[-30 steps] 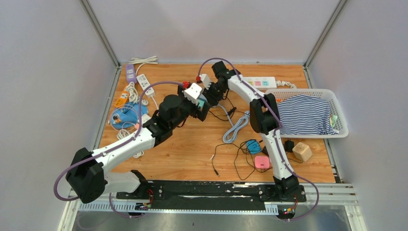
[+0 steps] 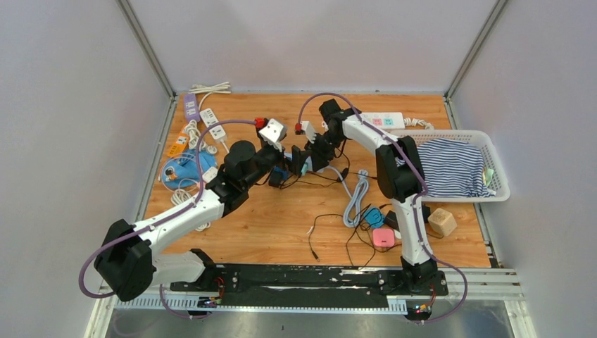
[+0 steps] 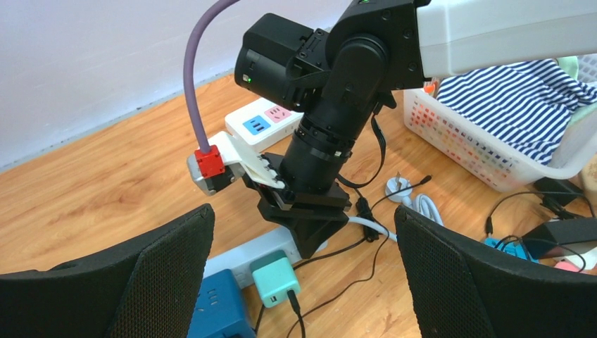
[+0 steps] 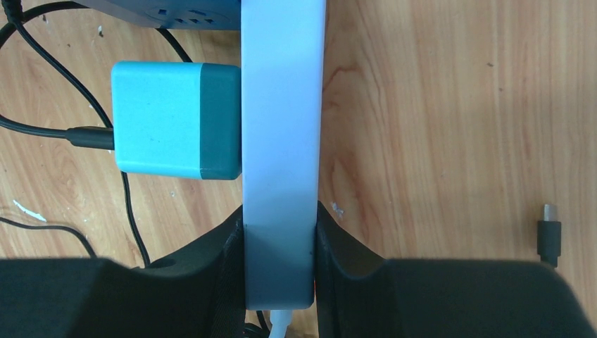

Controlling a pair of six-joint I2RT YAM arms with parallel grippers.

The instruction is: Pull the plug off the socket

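My right gripper is shut on one end of a pale power strip (image 4: pixel 281 113), seen lengthwise in the right wrist view. A cyan charger plug sits against the strip's side, a black cable running from it; in the left wrist view it shows as a mint cube (image 3: pixel 274 282). A larger blue plug (image 3: pixel 220 306) sits beside it on the strip. My left gripper is open, its fingers framing the plugs and right gripper in its view, nothing visibly held.
A white basket (image 2: pixel 500 176) with striped cloth stands at the right. Other power strips (image 2: pixel 213 123) crowd the left. Loose cables, a pink box (image 2: pixel 384 237) and a wooden block (image 2: pixel 442 222) lie at the front right.
The right arm has shifted toward the front and right with the strip in its gripper. The left gripper has moved slightly left, and the cables have shifted.
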